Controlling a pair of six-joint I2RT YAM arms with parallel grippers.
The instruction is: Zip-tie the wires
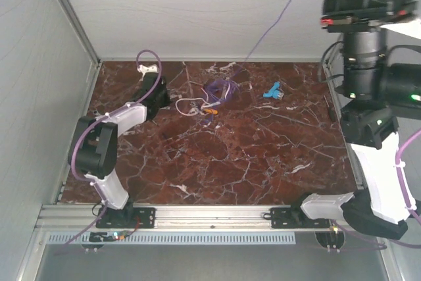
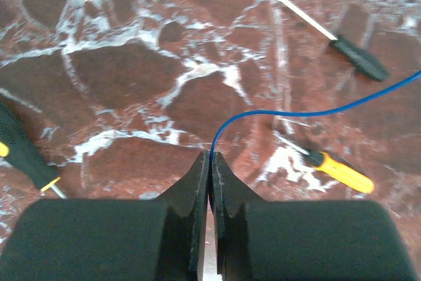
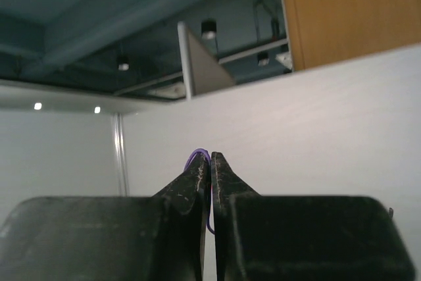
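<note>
In the top view a tangled bundle of purple and white wires (image 1: 220, 91) lies at the back centre of the marble table. My left gripper is over the table's left part, shut, with a thin blue wire (image 2: 315, 112) running between its fingertips. My right gripper is raised high at the top right, shut on a purple wire (image 3: 197, 151) that hangs from it down to the bundle.
Small screwdrivers lie about, a yellow-handled one (image 2: 344, 173) and a dark-handled one (image 2: 358, 57). A blue object (image 1: 272, 91) lies right of the bundle. The front of the table (image 1: 223, 169) is clear.
</note>
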